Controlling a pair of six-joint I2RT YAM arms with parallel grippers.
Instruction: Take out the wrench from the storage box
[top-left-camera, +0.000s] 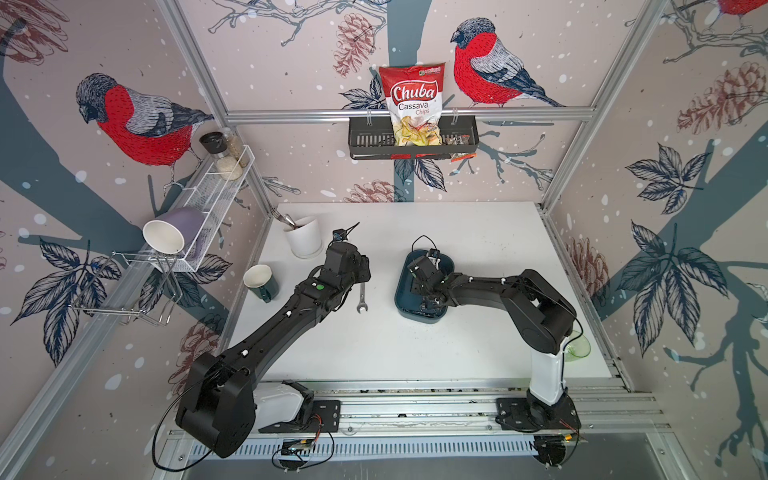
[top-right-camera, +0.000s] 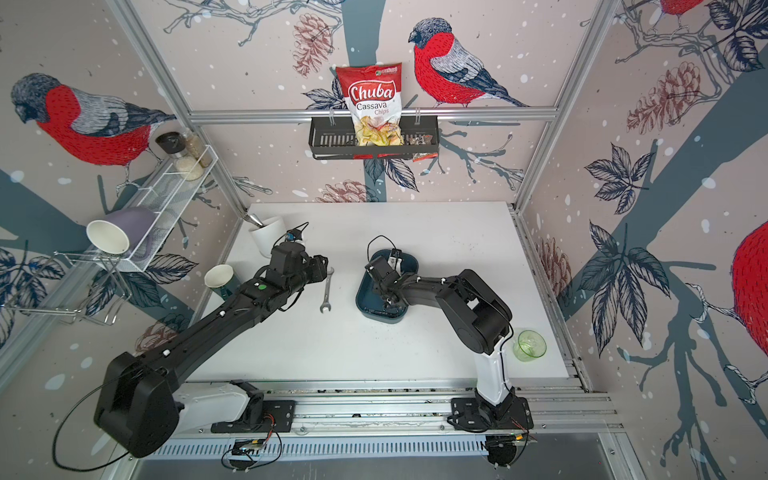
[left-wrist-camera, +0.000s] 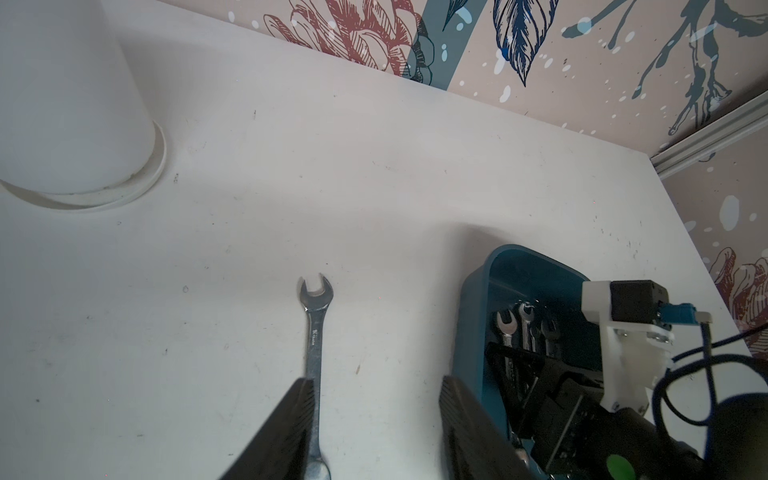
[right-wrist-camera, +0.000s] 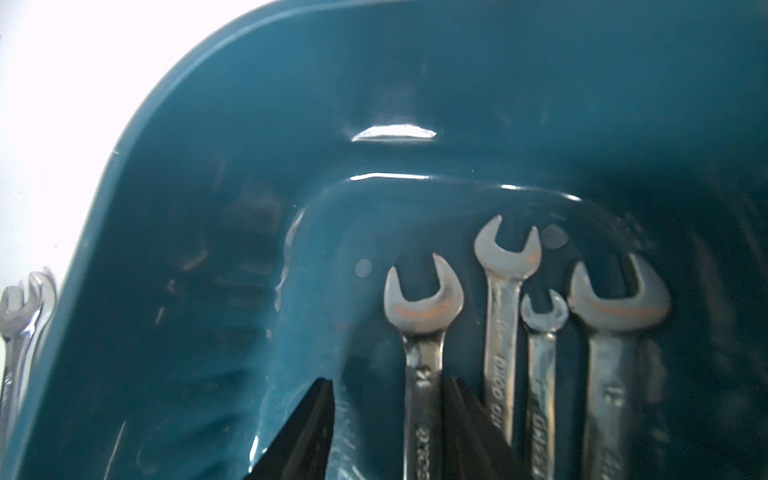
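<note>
The storage box (top-left-camera: 401, 294), dark blue, stands mid-table. In the right wrist view several steel wrenches lie along its floor: a leftmost wrench (right-wrist-camera: 423, 344) stamped 14, a thinner wrench (right-wrist-camera: 502, 320), a small wrench (right-wrist-camera: 541, 352) and a large wrench (right-wrist-camera: 613, 368). Inside the box, my right gripper has its fingers apart; the leftmost wrench's shaft runs between them, near the right finger, and contact cannot be made out. One wrench (left-wrist-camera: 314, 352) lies on the table outside the box. My left gripper hangs open over the table between that wrench and the box, empty.
A white pot (top-left-camera: 304, 238) with utensils and a dark green mug (top-left-camera: 262, 283) stand at the left. A green glass (top-right-camera: 529, 345) is at the front right. Bare table lies in front of and behind the box.
</note>
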